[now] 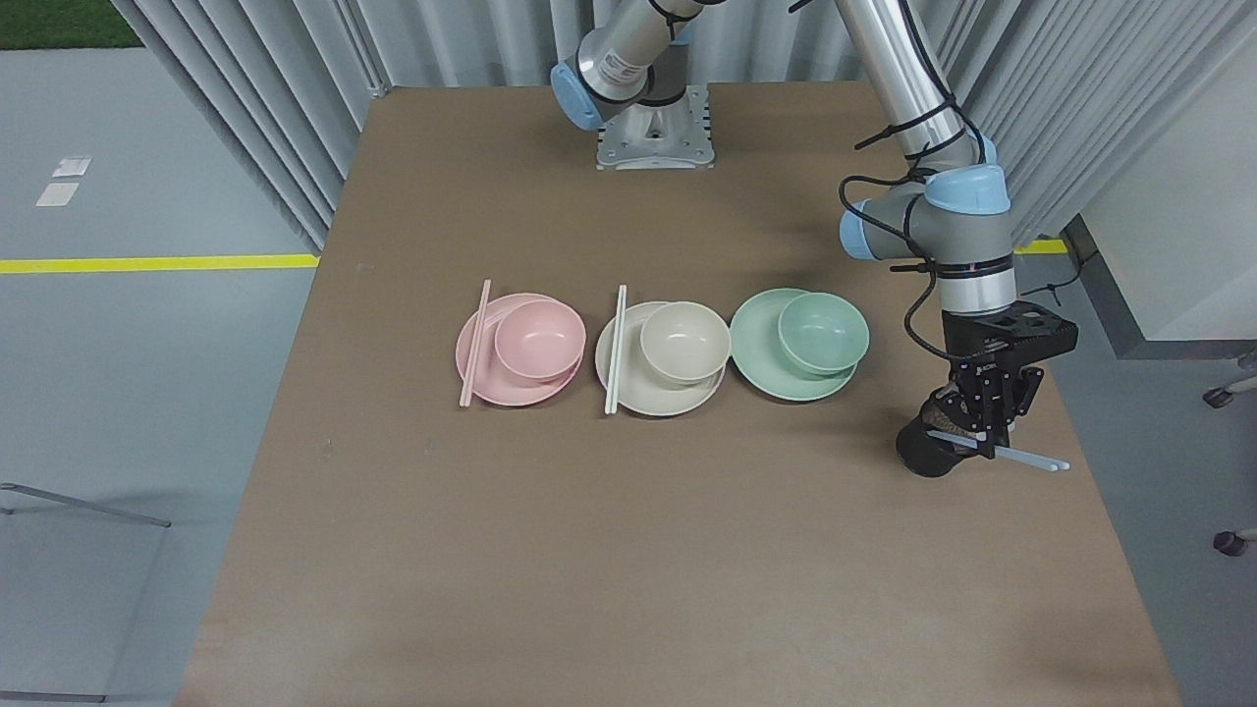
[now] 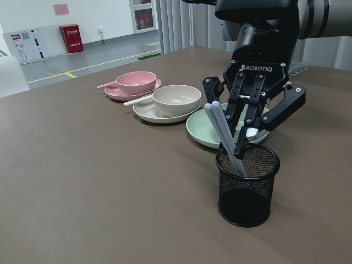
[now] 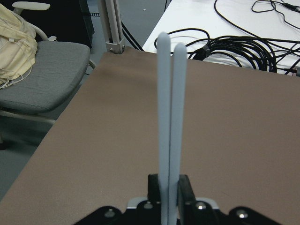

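Note:
My gripper [image 1: 990,436] is shut on a pair of light grey-blue chopsticks [image 2: 224,132], which stand up between the fingers in the wrist view and slant over the black mesh cup [image 2: 243,203]. Their lower part dips into the cup's top in the left view. Left of the cup in the front view sit a green plate [image 1: 760,359] with a green bowl [image 1: 822,330], a white plate [image 1: 648,395] with a bowl [image 1: 683,340] and white chopsticks [image 1: 615,353], and a pink plate [image 1: 507,383] with a bowl [image 1: 539,337] and pink chopsticks [image 1: 474,348].
The table [image 1: 636,554] is clear across its near half. The cup stands near the table's right side. A robot base [image 1: 654,147] is at the back. Beyond the table in the wrist view are a chair [image 3: 44,75] and coiled black cables [image 3: 239,56].

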